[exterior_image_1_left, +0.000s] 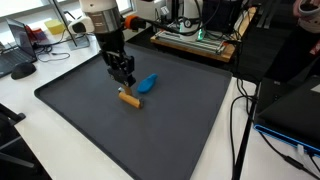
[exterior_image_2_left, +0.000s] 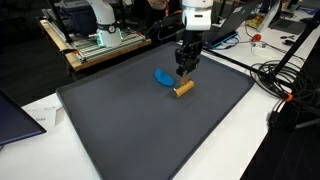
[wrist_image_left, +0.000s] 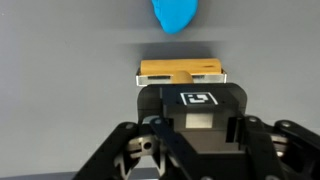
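A wooden, orange-brown block-like piece (exterior_image_1_left: 130, 98) sits just below my gripper (exterior_image_1_left: 126, 86), low over the dark board. In the wrist view the piece (wrist_image_left: 165, 67) lies crosswise with silvery strips along its near edge, and a short stub runs from it towards the gripper. My fingers are shut on the black, marked block at the end of this stub; the block hides most of the stub in the wrist view. Whether the piece touches the board cannot be told. A blue rounded object (exterior_image_1_left: 148, 83) lies apart from it on the board, also visible as a blue shape (wrist_image_left: 174, 12) at the wrist view's top edge.
The dark board (exterior_image_2_left: 130, 125) is wide and bare towards the front. Cables (exterior_image_2_left: 290, 85) run along one side of it. A wooden-edged tray (exterior_image_1_left: 200, 42) with several items stands beyond the board. A laptop (exterior_image_1_left: 22, 38) sits at the back left.
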